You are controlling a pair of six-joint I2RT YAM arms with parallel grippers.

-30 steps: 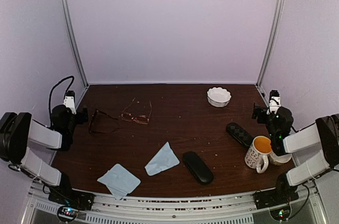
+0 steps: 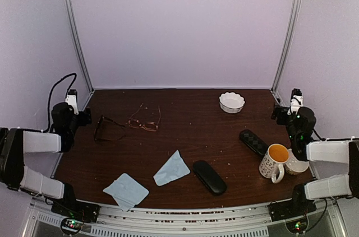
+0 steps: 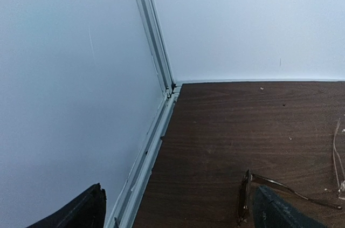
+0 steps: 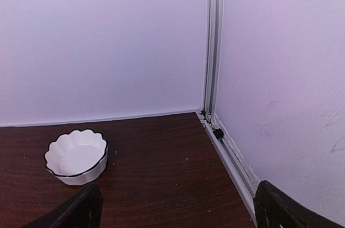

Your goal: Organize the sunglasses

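Dark-framed glasses (image 2: 97,129) lie with arms unfolded at the table's left, and brown-framed glasses (image 2: 150,126) rest just right of them, arms pointing back. A smooth black case (image 2: 210,177) lies closed near the front; a patterned dark case (image 2: 253,142) is farther right. Two light blue cloths, one folded (image 2: 126,191) and one triangular (image 2: 171,168), lie at the front. My left gripper is open and empty at the left edge, the dark glasses partly behind its right finger. Over by the right edge my right gripper stands open, nothing between its fingers.
A white scalloped bowl (image 2: 231,102) sits at the back right. A mug (image 2: 273,162) with an orange inside stands at the front right, partly covering another white bowl (image 2: 295,164). The middle of the table is bare; walls (image 2: 179,29) enclose it.
Both arms have shifted slightly outward toward the side walls, the left gripper also a little backward. The objects on the table have stayed in place.
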